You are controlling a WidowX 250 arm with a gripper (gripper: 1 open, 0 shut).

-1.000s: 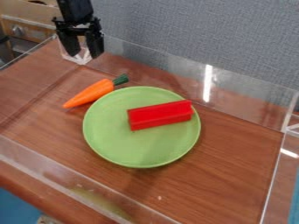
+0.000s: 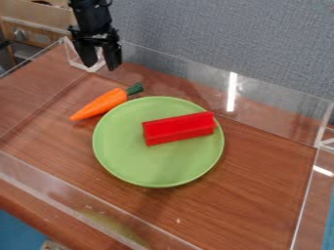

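Note:
My gripper (image 2: 97,59) hangs open at the upper left, near the back of the wooden table, above and behind an orange carrot (image 2: 101,104) with a green top, which lies on the bare wood. To the carrot's right sits a green plate (image 2: 150,168), and a long red block (image 2: 178,127) rests on it. Nothing shows between my fingers.
Clear plastic walls (image 2: 279,107) edge the table (image 2: 248,195), with a grey textured panel behind. Bare wood is free at the right and at the left front. A wooden structure (image 2: 29,14) stands beyond the table at the back left.

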